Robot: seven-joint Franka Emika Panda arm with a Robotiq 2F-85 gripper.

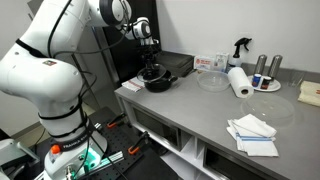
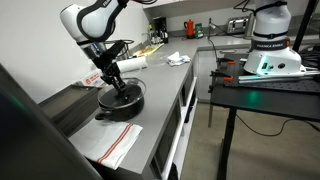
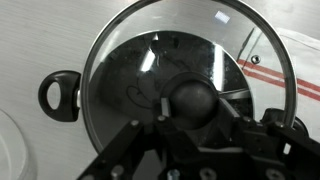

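A black pot [image 2: 122,109] with side handles stands near the far end of the counter. Over its mouth is a clear glass lid [image 3: 128,58] with a metal rim and a round black knob [image 3: 192,98]. My gripper is shut on that knob, with a finger on either side. In the wrist view the lid sits off-centre over the dark pot, and a pot handle [image 3: 60,96] shows beside the rim. Whether the rim touches the pot all round cannot be told.
A red-striped towel [image 2: 112,143] lies beside the pot. Along the counter stand a clear bowl [image 1: 212,80], a paper towel roll [image 1: 240,82] and several canisters. A folded white cloth [image 1: 252,136] lies near the front edge. The counter's middle [image 1: 205,110] is bare.
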